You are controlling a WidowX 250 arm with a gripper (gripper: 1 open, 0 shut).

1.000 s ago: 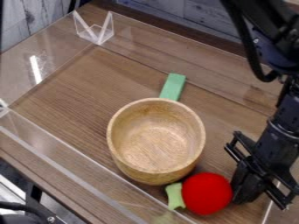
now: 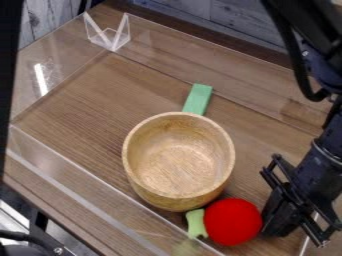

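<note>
My black gripper (image 2: 274, 215) is low at the right, shut, its tips just right of a red round object (image 2: 233, 222); nothing clearly shows between its fingers. A light green piece (image 2: 197, 223) lies against the red object's left. A beige bowl (image 2: 177, 150) sits above and left of them.
A green block (image 2: 198, 99) lies behind the bowl. A clear plastic piece (image 2: 107, 30) stands at the back left. The wooden table (image 2: 74, 120) is otherwise clear at the left and centre back, with a clear edge along the near side and a wall behind.
The arm at the right has shifted slightly, its upper part a little lower. The red object has moved slightly.
</note>
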